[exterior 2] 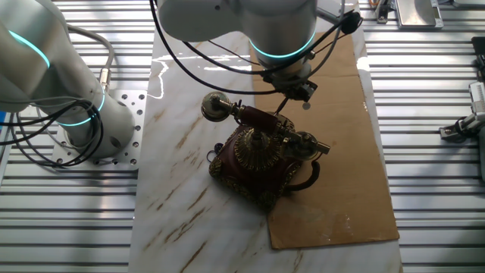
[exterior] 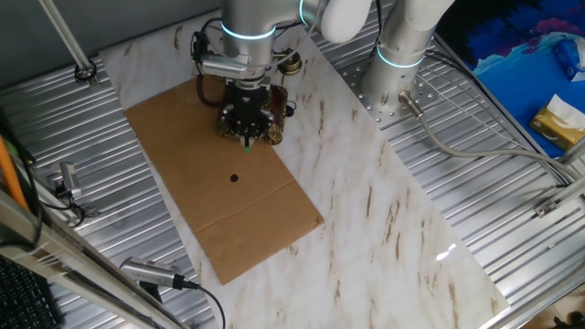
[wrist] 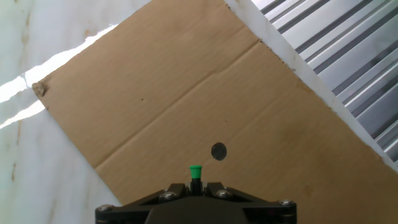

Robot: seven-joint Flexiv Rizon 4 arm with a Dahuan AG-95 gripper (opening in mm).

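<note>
A small dark round disc (wrist: 219, 151) lies flat on the brown cardboard sheet (wrist: 161, 74); exterior view 1 shows the same disc (exterior: 234, 178) near the sheet's middle. My gripper is shut at the bottom of the wrist view, its fingers together beneath a green tip. Whether that green piece belongs to the fingertips or is something thin between them is unclear. In exterior view 1 the gripper (exterior: 246, 149) points down above the sheet, up and slightly right of the disc in the picture. Exterior view 2 shows the disc (exterior 2: 306, 106) close to the gripper.
An ornate old-style telephone (exterior 2: 259, 155) stands by the cardboard's edge, close to the arm and partly behind it in exterior view 1. The marble-patterned tabletop (exterior: 366, 228) is largely clear. A tissue box (exterior: 559, 123) sits off to the right, away from the tabletop.
</note>
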